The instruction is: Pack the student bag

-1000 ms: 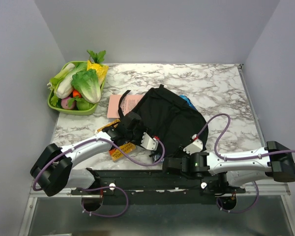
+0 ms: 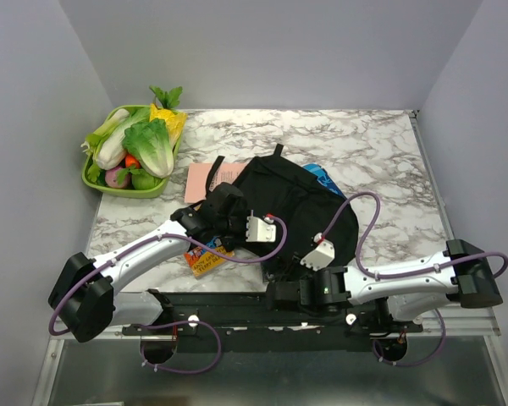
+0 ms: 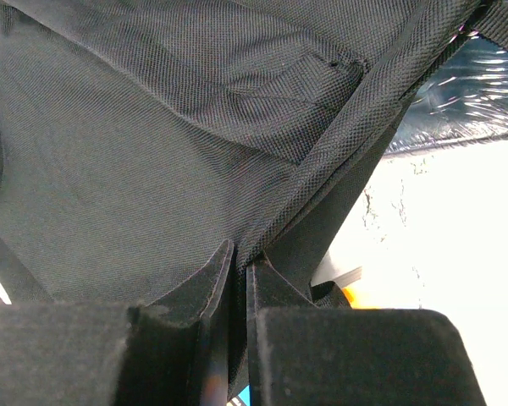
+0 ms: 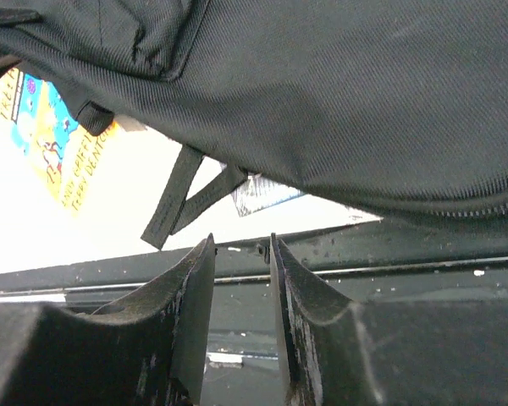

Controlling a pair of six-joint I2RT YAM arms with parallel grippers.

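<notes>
The black student bag [image 2: 296,199] lies spread out on the marble table. In the left wrist view, my left gripper is shut on a folded edge of the bag's dark fabric [image 3: 152,203]. My right gripper stands partly open near the table's front edge, with an empty gap between its fingertips. The bag's hem and a loose black strap [image 4: 176,190] show just beyond it. An orange-yellow book [image 2: 205,260] lies left of the bag, partly under my left arm. A pink book [image 2: 205,179] is behind it, and a blue packet [image 2: 323,178] is partly hidden at the bag's right.
A green basket [image 2: 144,193] full of vegetables stands at the back left. Walls bound the table on the left, back and right. Bare marble [image 2: 356,139] is free at the back right.
My left gripper has moved slightly away from the front edge. The right gripper has shifted left, towards the left one. The bag's front edge has moved a little with them.
</notes>
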